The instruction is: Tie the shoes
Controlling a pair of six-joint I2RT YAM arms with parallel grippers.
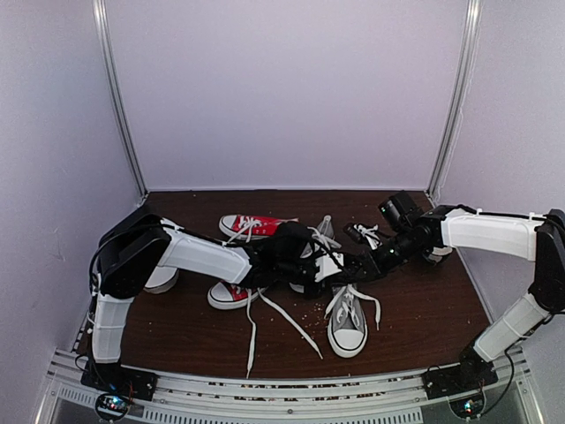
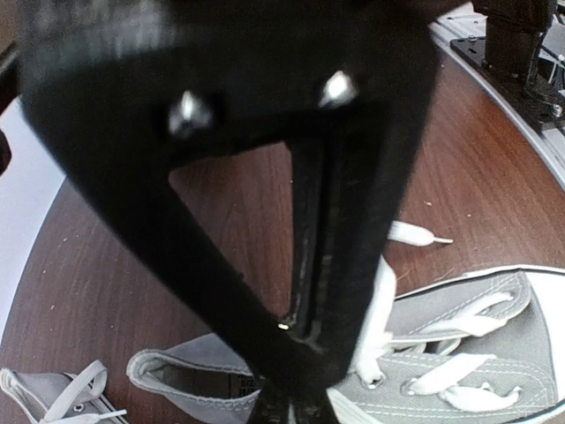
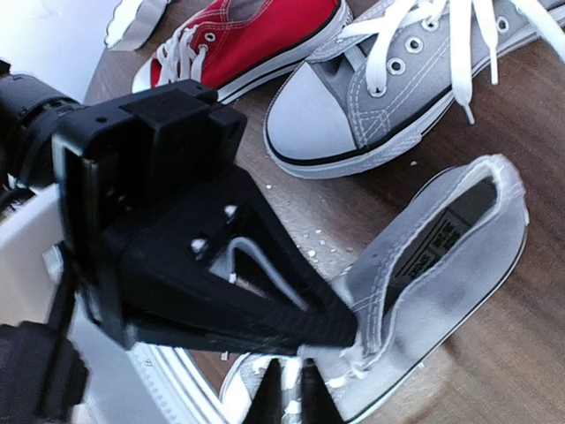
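Note:
A grey sneaker [image 1: 347, 331] with white laces lies at the front centre, toe toward me, its heel collar [image 3: 446, 247] showing in the right wrist view. Both grippers meet over its laced upper. My left gripper [image 1: 331, 281] is shut; its tips sit low at the laces [image 2: 459, 380], partly hidden in the left wrist view. My right gripper [image 1: 353, 274] is over the same shoe from the right; in the right wrist view its fingertips are blurred and cut off at the bottom edge, so their state and what lies between them are unclear.
Red sneakers [image 1: 256, 225] [image 1: 225, 296] with loose laces lie at left, another grey shoe [image 3: 353, 115] behind the centre, and more shoes at both sides, partly under the arms. Bare wood [image 1: 433, 327] shows at front right.

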